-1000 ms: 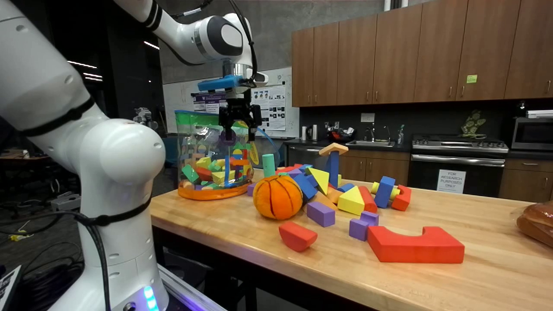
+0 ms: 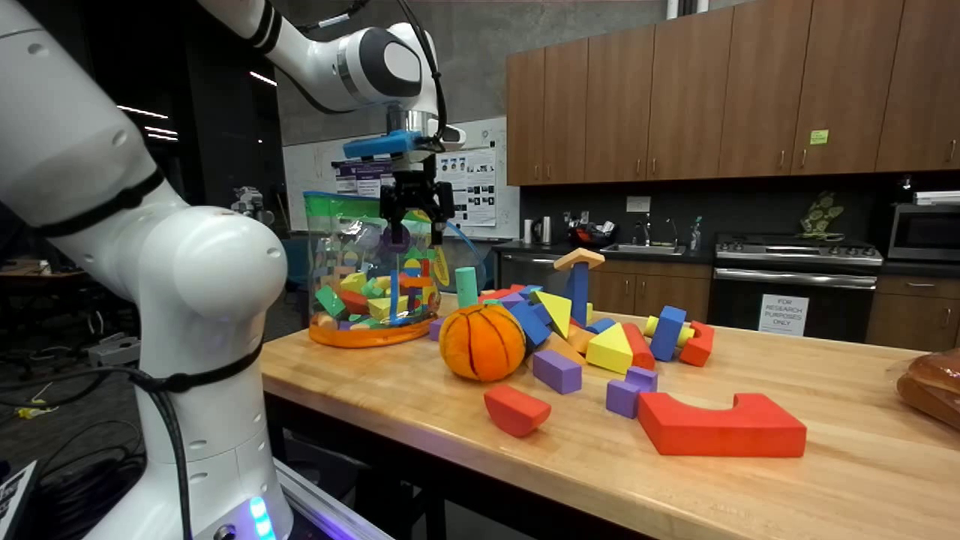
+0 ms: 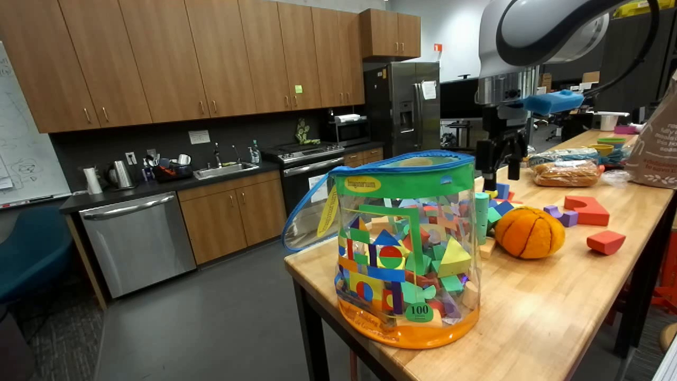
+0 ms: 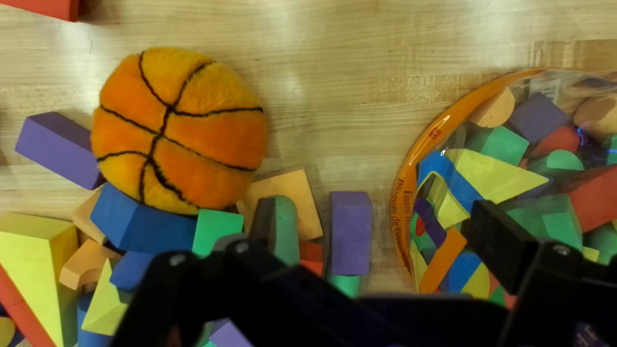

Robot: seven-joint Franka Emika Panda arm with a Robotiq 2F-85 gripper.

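Observation:
My gripper (image 2: pixel 416 232) hangs above the table, its fingers wide apart and nothing between them. In the wrist view one finger (image 4: pixel 263 225) reaches over the block pile and the other finger (image 4: pixel 500 243) over the clear bag's edge. The clear bag (image 3: pixel 406 184) has a green top band and an orange base, and foam blocks fill much of it. An orange plush basketball (image 4: pixel 179 130) rests on the wood beside the pile. A purple block (image 4: pixel 350 231) and a green cylinder (image 2: pixel 466 286) sit below and between the fingers' span.
Loose blocks spread across the table, among them a red arch (image 2: pixel 720 424) and a red piece (image 2: pixel 517 409) near the front edge. A blue block (image 2: pixel 578 289) stands upright with a tan piece on top. Wrapped bread (image 3: pixel 566 172) lies at the far end. Bare wood shows along the front.

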